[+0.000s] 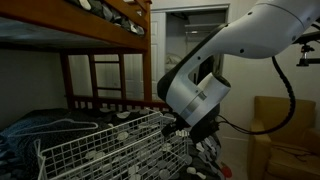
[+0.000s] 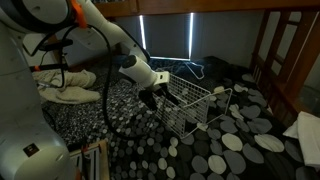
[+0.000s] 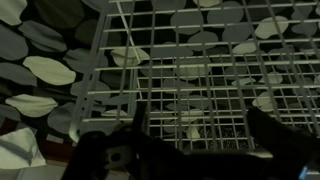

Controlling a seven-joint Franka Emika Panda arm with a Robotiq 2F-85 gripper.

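A white wire basket [image 1: 100, 153] stands on the dark spotted bedding. In the second exterior view the basket [image 2: 184, 127] shows to the right of the gripper and partly behind it, its open grid side facing the camera. My gripper [image 1: 180, 127] is at the basket's right end, pointing down and close to the rim. From the wrist camera, the basket's wire grid [image 3: 143, 71] spreads beneath my gripper. Its two dark fingers stand wide apart, with wires and spotted cloth visible through the gap. Whether a finger touches the wire cannot be told.
A wooden bunk bed frame [image 1: 105, 42] overhangs the left and back. To the right is a tan armchair [image 1: 284, 140]. A thin white hanger-like wire [image 1: 55, 128] lies behind the basket. Spotted bedding [image 2: 230, 160] is clear in the foreground.
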